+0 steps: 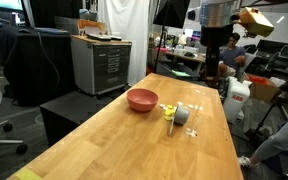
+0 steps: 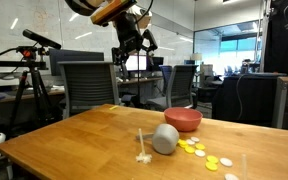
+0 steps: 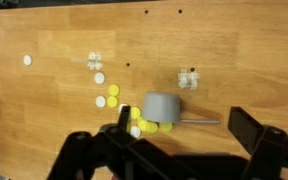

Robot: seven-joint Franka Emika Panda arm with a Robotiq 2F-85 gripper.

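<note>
My gripper is open, and nothing shows between its fingers. In the second exterior view it hangs high above the table, well clear of everything on it. A grey cup [image 2: 165, 139] lies on its side on the wooden table. Beside it is a thin pale stick [image 3: 199, 121]; whether the two touch, I cannot tell. Yellow discs [image 3: 113, 101] and white discs [image 3: 100, 101] are scattered near the cup, some partly hidden by the gripper in the wrist view. The red bowl [image 1: 142, 99] stands upright near the cup, outside the wrist view.
The wooden table [image 1: 114, 145] has a wide clear stretch on the side nearer the first exterior camera. Tape patches [image 3: 188, 79] stick to its surface. A drawer cabinet [image 1: 101, 66] stands behind it, and a person [image 1: 234, 57] sits in the background.
</note>
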